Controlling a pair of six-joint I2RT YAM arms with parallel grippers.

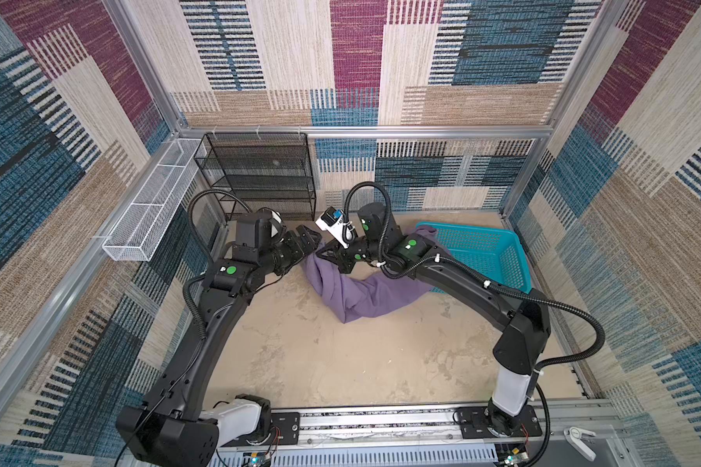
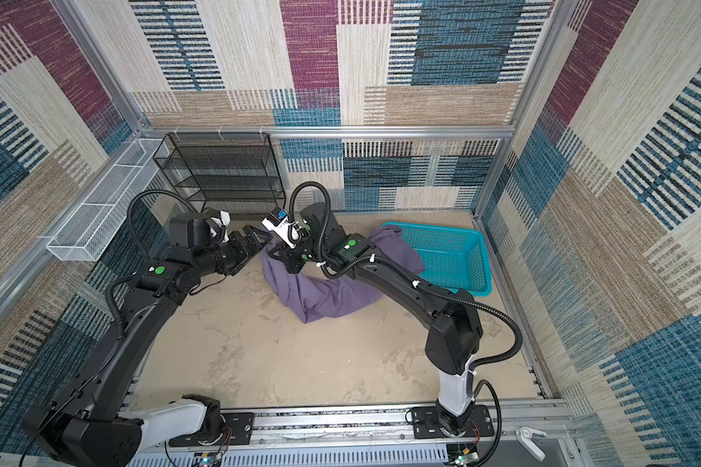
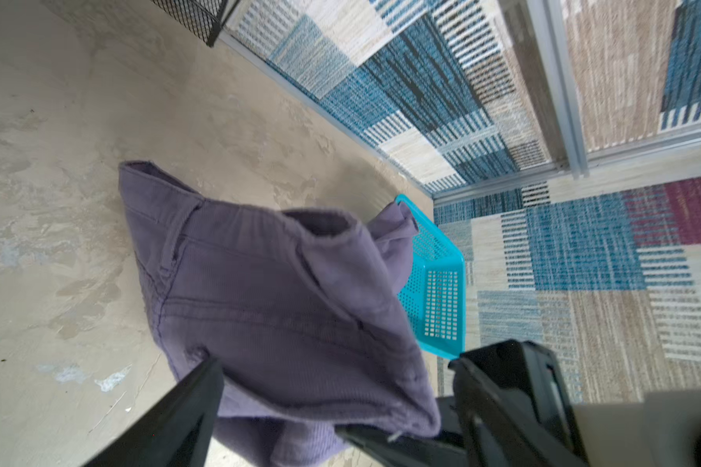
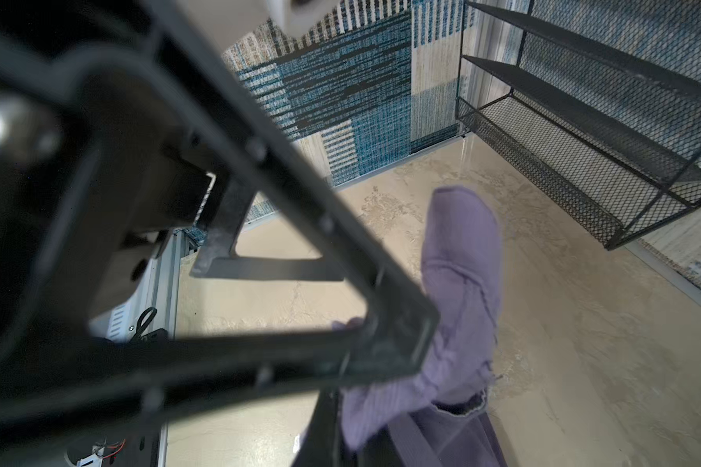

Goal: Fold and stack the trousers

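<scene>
Purple trousers [image 1: 342, 292] lie crumpled across the middle of the floor, reaching right toward the basket. In the left wrist view their waistband [image 3: 241, 233], with a belt loop, is lifted close below my left gripper, whose fingers stand open on either side of the cloth. My right gripper [image 1: 331, 257] is beside it at the upper left of the trousers, shut; in the right wrist view purple cloth [image 4: 459, 280] rises by its fingertips, and whether it is pinched is hard to see. The two grippers nearly meet.
A turquoise basket [image 1: 506, 257] stands at the back right, behind the right arm. A black mesh shelf [image 1: 253, 186] is at the back left, and a white wire rack [image 1: 136, 225] hangs on the left wall. The front of the floor is clear.
</scene>
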